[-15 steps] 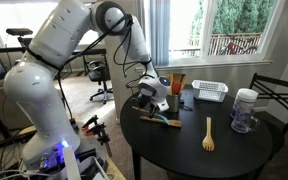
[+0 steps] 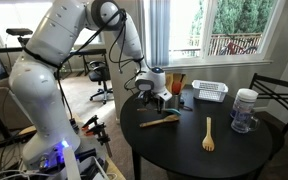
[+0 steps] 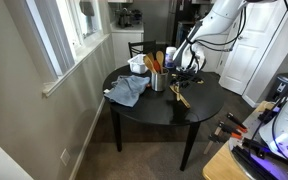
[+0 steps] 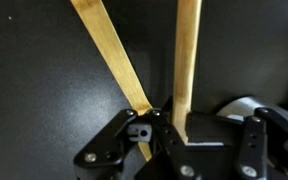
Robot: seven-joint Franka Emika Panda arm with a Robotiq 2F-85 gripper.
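Observation:
In exterior view 1 my gripper (image 2: 163, 100) hangs above the left part of the dark round table. A wooden utensil (image 2: 159, 121) lies on the table just below it. In the wrist view a narrow wooden stick (image 4: 186, 55) runs down to the gripper, its lower end at the fingers. A second, flatter wooden piece (image 4: 112, 48) slants across the tabletop to the left and passes behind the fingers. Whether the fingers grip the stick or only stand around it does not show clearly.
Behind the gripper stands a metal container (image 3: 159, 82) with several wooden utensils. A white basket (image 2: 210, 91), a lidded jar (image 2: 244, 108) and a wooden fork (image 2: 208, 135) are farther right. A grey-blue cloth (image 3: 129, 91) lies near the table's edge.
My gripper has risen from close to the tabletop over the last second. The wooden utensil in front of it has turned, while the other table objects look unmoved.

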